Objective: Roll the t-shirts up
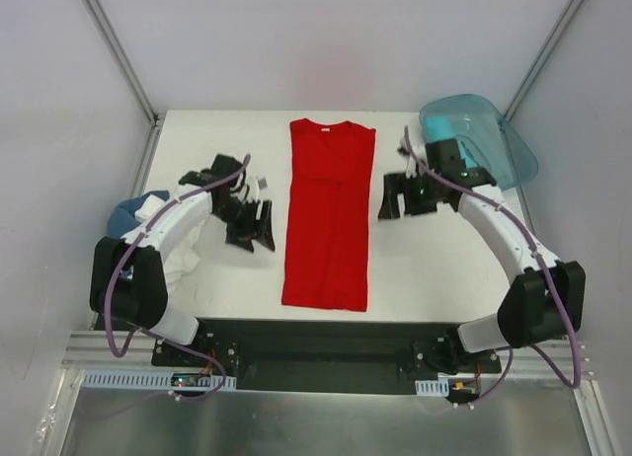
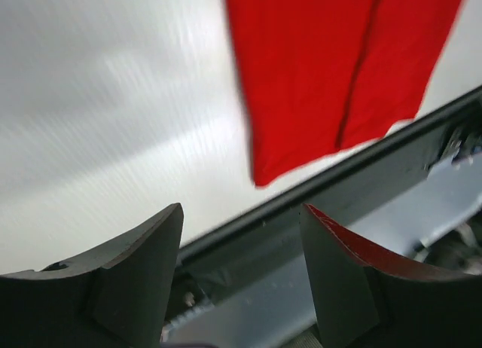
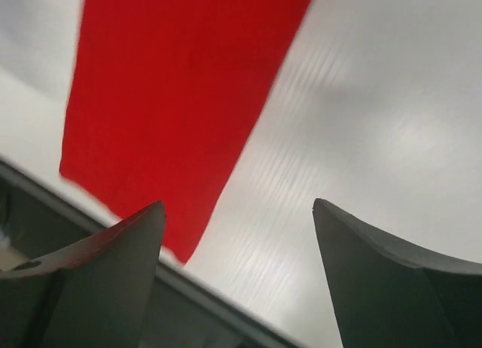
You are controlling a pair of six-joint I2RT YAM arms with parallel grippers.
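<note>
A red t-shirt (image 1: 326, 239) lies spread lengthwise in the middle of the white table, its collar at the far edge and its side sections folded in to a seam down the middle. My left gripper (image 1: 252, 229) hangs open left of the shirt; in the left wrist view its fingers are apart over the table near the shirt's near corner. My right gripper (image 1: 400, 201) is open to the right of the shirt, with the red cloth (image 3: 166, 122) below it in the right wrist view and nothing between its fingers.
A clear blue tub (image 1: 479, 130) with a light blue roll inside stands at the back right. Blue and white cloths (image 1: 136, 214) are heaped at the left edge, partly behind my left arm. The table's front edge borders a dark gap.
</note>
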